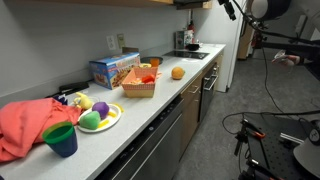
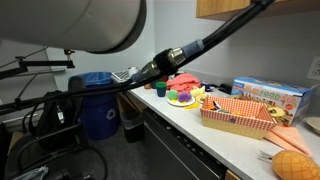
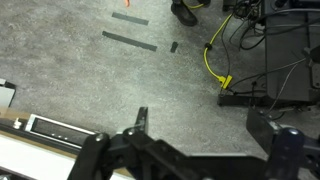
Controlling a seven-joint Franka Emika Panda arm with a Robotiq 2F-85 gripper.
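In the wrist view my gripper hangs over the bare grey floor, its fingers wide apart and nothing between them. On the counter are a basket with a red-checked lining, an orange, a white plate of toy food, a blue cup with a green rim and a crumpled red cloth. A colourful box stands behind the basket. Exterior view 2 also shows the orange and the basket. My arm is high and well away from these objects.
An upper cabinet overhangs the counter. A stove with a pot is at the far end. Cables lie on the floor, and a dark cart stands at the right of the wrist view. The counter's front strip is clear.
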